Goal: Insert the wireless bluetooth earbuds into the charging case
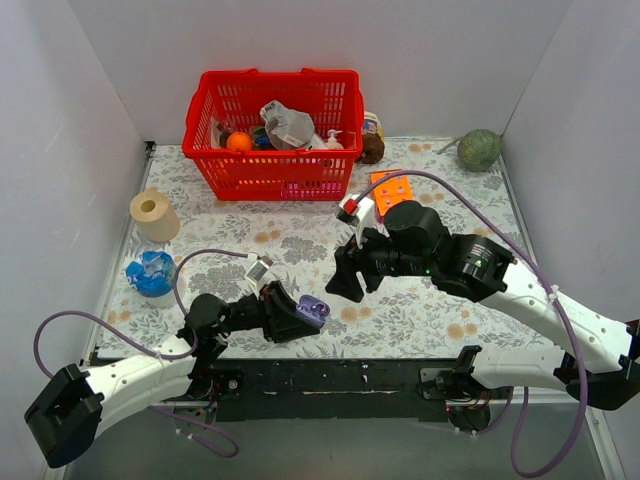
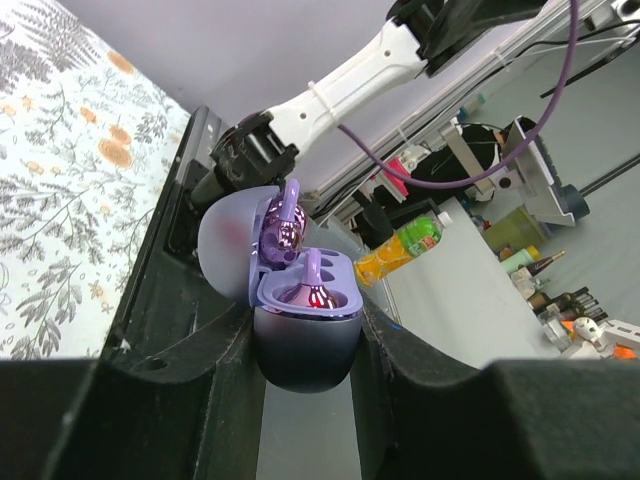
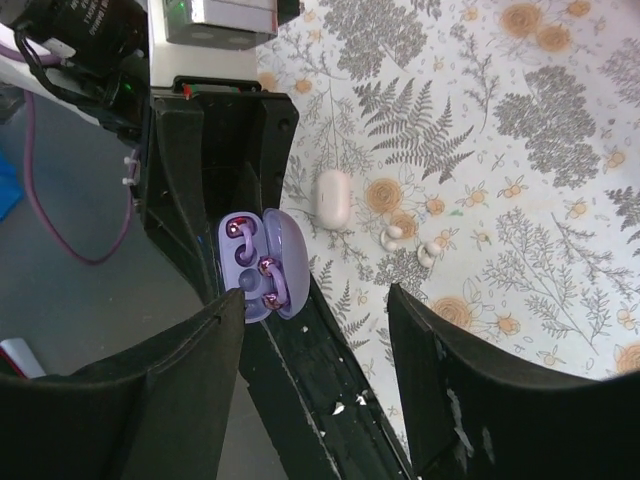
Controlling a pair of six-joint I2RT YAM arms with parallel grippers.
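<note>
The lavender charging case is held with its lid open, my left gripper shut on its sides. Two shiny purple earbuds sit in the case, their stems sticking up; how deeply they are seated I cannot tell. In the right wrist view the case and an earbud show at the left, beside the left gripper's black fingers. My right gripper is open, nothing between its fingers; in the top view it stands apart from the case, to its upper right.
On the patterned table lie a white case and two small white earbuds. A red basket stands at the back, a paper roll and a blue item at the left. The table's dark front edge is close.
</note>
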